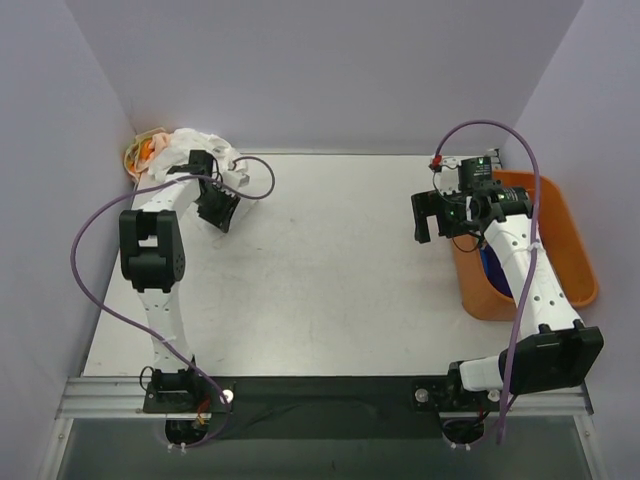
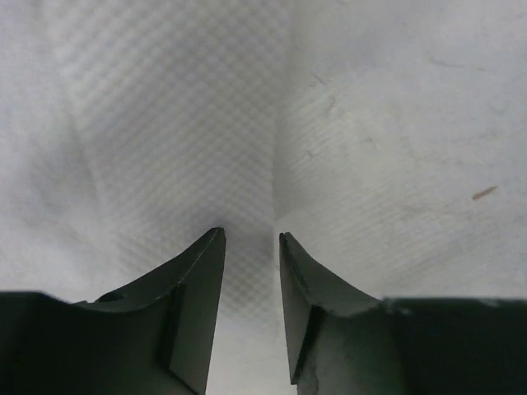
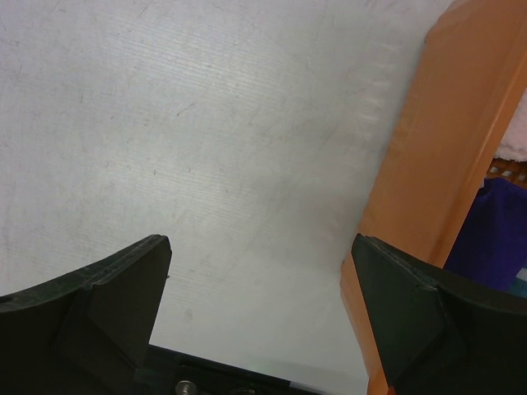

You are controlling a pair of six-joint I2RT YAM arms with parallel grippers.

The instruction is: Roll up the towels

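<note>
A pile of white towels (image 1: 195, 142) lies at the back left of the table. My left gripper (image 1: 221, 212) is over the pale cloth that extends from the pile. In the left wrist view, waffle-textured towel (image 2: 173, 140) lies directly beneath my left gripper, whose fingers are slightly apart, with no cloth visibly pinched between them. My right gripper (image 1: 432, 220) stands open beside the orange bin at the right; in the right wrist view its fingers (image 3: 107, 313) are wide apart above bare table.
An orange bin (image 1: 578, 270) at the right holds blue cloth (image 3: 494, 230) and pale cloth. A small basket (image 1: 136, 160) with orange items sits to the left of the towels. The middle of the white table (image 1: 330, 260) is clear.
</note>
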